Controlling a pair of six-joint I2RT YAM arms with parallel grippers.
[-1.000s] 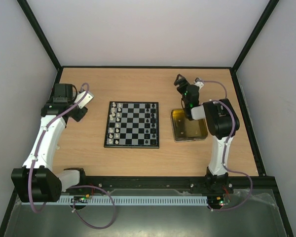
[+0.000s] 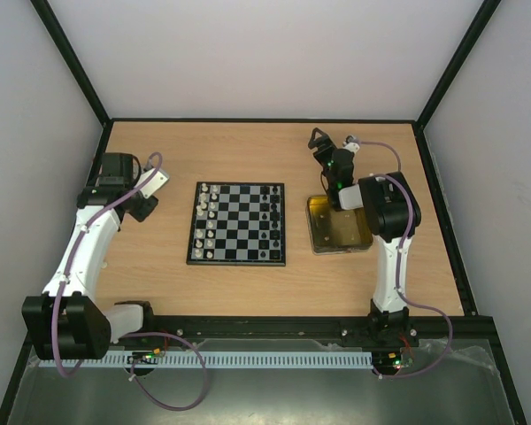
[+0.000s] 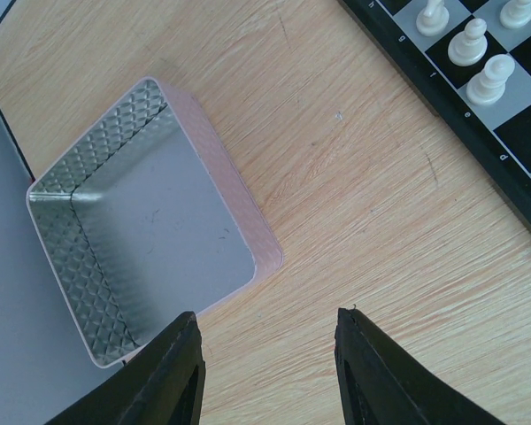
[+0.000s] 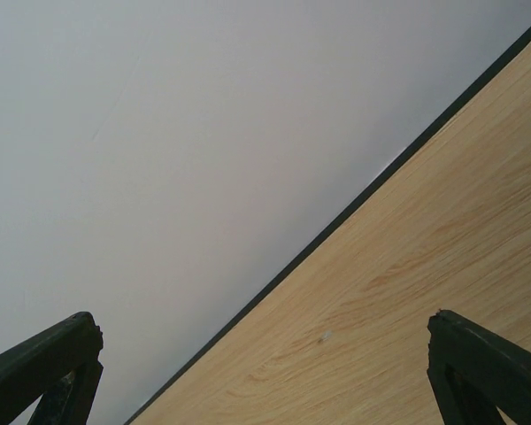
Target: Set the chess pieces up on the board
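Observation:
The chessboard (image 2: 239, 221) lies mid-table. White pieces (image 2: 210, 234) stand along its left side and black pieces (image 2: 275, 217) along its right, with the middle squares bare. A few white pieces (image 3: 489, 80) show on the board's corner in the left wrist view. Left of the board, my left gripper is open over bare wood, nothing between its fingers. An empty silvery tray (image 3: 150, 221) lies beside it, mostly hidden by the arm from above. At the back right, my right gripper stands open and empty, facing bare table and the back wall.
A gold tray (image 2: 313, 232) sits right of the board, partly under the right arm; whether anything small lies in it is hard to tell. Clear wood (image 2: 239, 155) stretches behind the board and in front of it. Walls border the table.
Over the last second the right arm has shifted slightly left, and the left arm has moved a little to the right. The board and its pieces look the same.

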